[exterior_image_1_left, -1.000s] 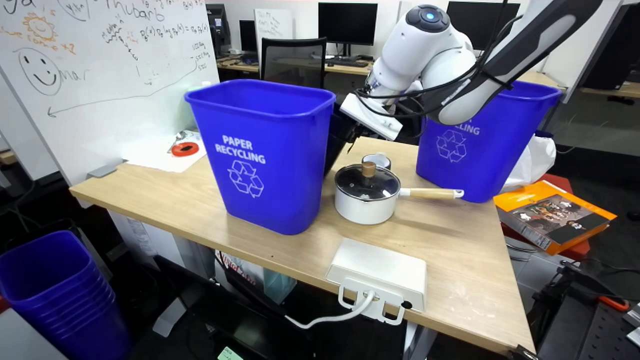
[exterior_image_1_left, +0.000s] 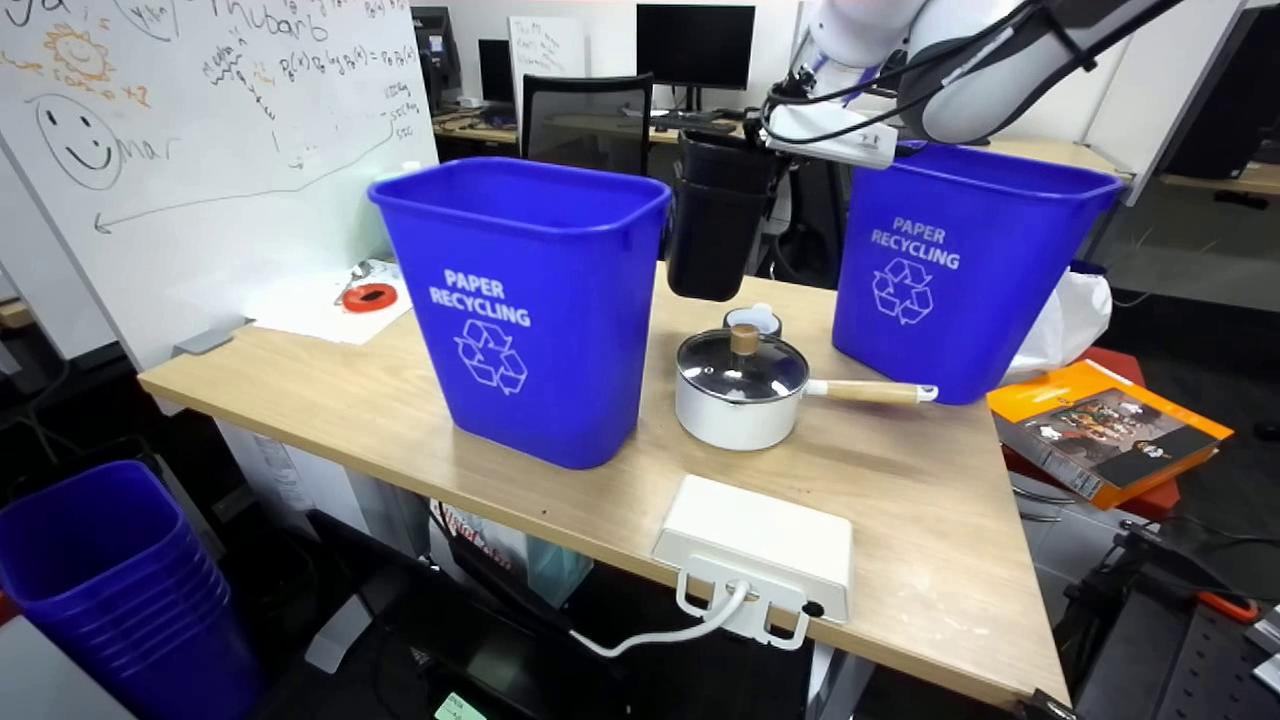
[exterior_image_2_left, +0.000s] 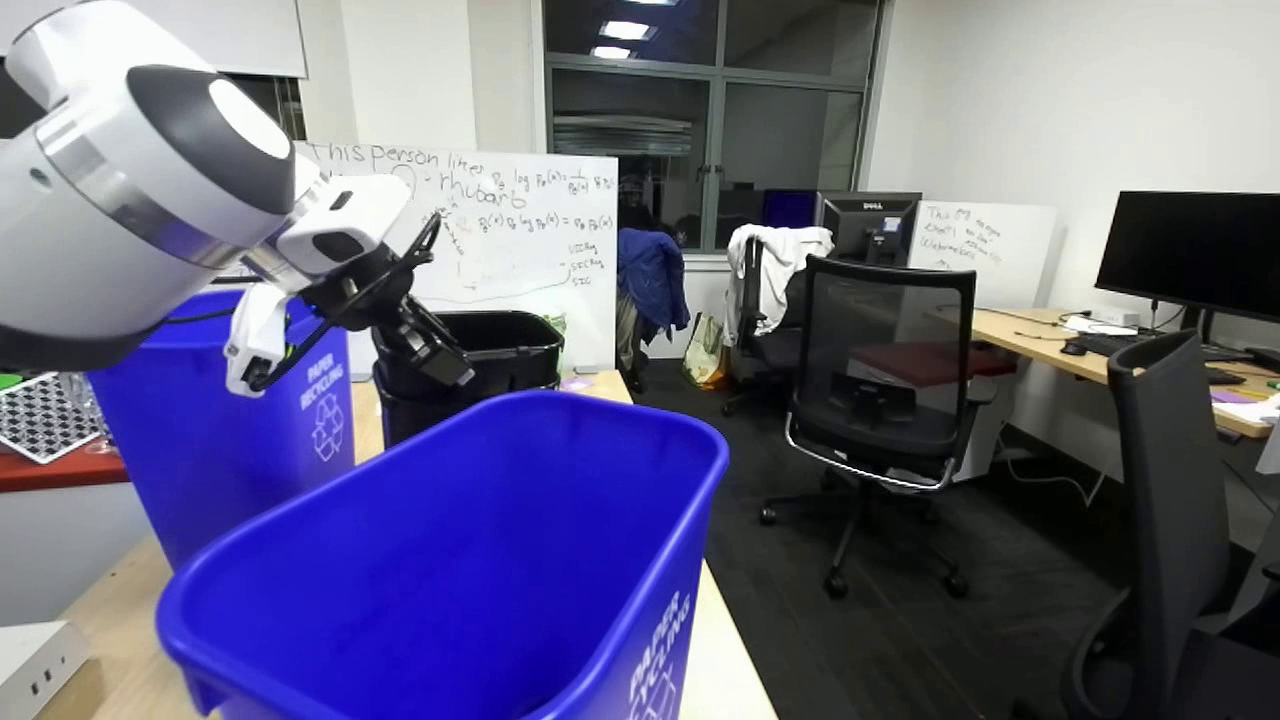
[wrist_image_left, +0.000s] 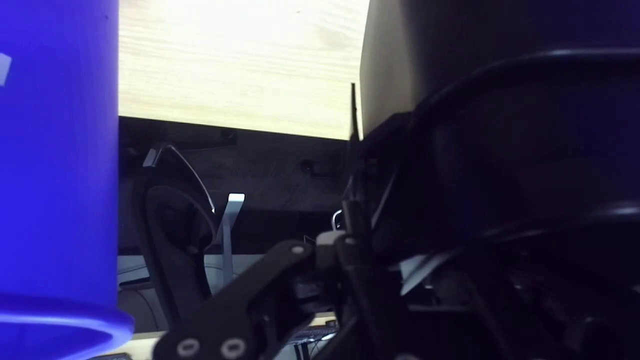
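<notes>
A black bin (exterior_image_1_left: 714, 234) hangs above the table between the two blue bins, roughly upright. My gripper (exterior_image_1_left: 768, 126) is shut on its upper rim, though the exact contact is hard to see. In the second exterior view the black bin (exterior_image_2_left: 414, 406) shows beyond the near blue bin, with my gripper (exterior_image_2_left: 438, 350) at its rim. The wrist view has the dark wall of the black bin (wrist_image_left: 540, 138) filling the right side, next to my gripper's fingers (wrist_image_left: 354, 240). One blue recycling bin (exterior_image_1_left: 540, 324) stands left of it, the other blue bin (exterior_image_1_left: 960, 276) right.
A white pot (exterior_image_1_left: 738, 414) with a glass lid and wooden handle stands on the table (exterior_image_1_left: 924, 528), a small cup (exterior_image_1_left: 753, 319) behind it. At the front edge sits a white box (exterior_image_1_left: 756, 540). An orange book (exterior_image_1_left: 1104, 426) lies off the right end.
The arm has risen, lifting the black bin from partly behind the left blue bin to the gap between the blue bins, now more upright. The pot has shifted slightly to the right.
</notes>
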